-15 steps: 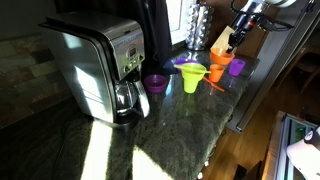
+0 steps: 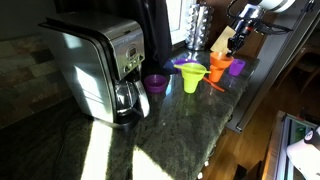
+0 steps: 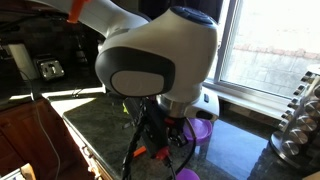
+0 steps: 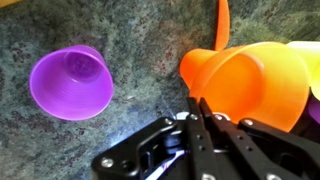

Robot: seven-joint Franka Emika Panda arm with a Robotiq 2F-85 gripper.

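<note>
In the wrist view, my gripper is shut at the rim of a large orange cup (image 4: 262, 88); the thin rim appears to be between its fingertips. The cup is tilted, its mouth toward the camera. A smaller orange cup (image 2: 215, 75) stands directly below it on the counter, mostly hidden from the wrist camera. To the left in that view, a purple cup (image 4: 70, 92) stands apart and empty. How far the large cup sits inside the smaller one cannot be told.
A yellow-green cup (image 2: 191, 79) stands beside the orange pair, and a dark purple bowl (image 2: 155, 83) is nearer the coffee maker (image 2: 108, 70). An orange handle (image 4: 222, 24) lies by the cups. The counter's front (image 2: 175, 145) is clear.
My gripper and the large orange cup have come down slightly, closing the gap to the smaller orange cup. The other cups have stayed put.
</note>
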